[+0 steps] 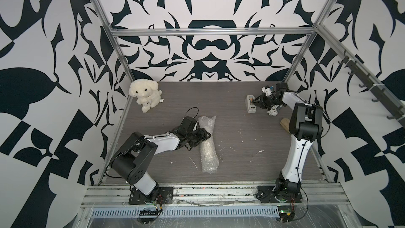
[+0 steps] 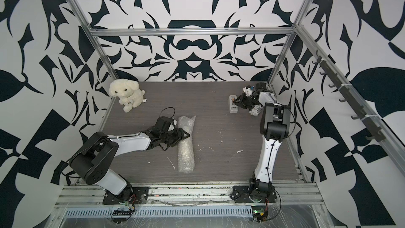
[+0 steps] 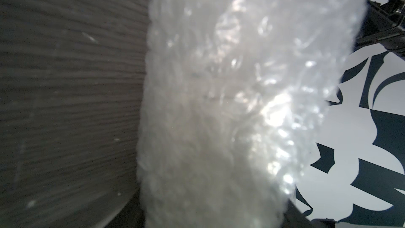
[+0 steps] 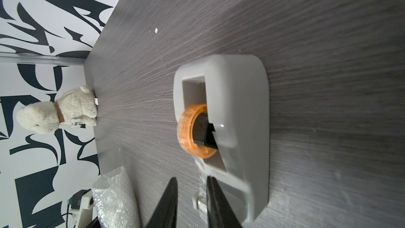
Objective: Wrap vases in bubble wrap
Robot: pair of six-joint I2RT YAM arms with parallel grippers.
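Observation:
A long bubble-wrapped bundle (image 1: 208, 156) lies front to back on the middle of the table; what is inside cannot be seen. My left gripper (image 1: 204, 134) is shut on its upper half, and the wrap (image 3: 236, 101) fills the left wrist view. At the back right stands a small white tape dispenser (image 4: 246, 101) with an orange tape roll (image 4: 187, 133). My right gripper is beside and over the dispenser, fingers part open, with nothing visible between them.
A white plush dog (image 1: 145, 92) sits at the back left. A wooden object (image 1: 284, 124) lies at the right edge, partly hidden by the right arm. The middle right of the table is clear apart from small scraps.

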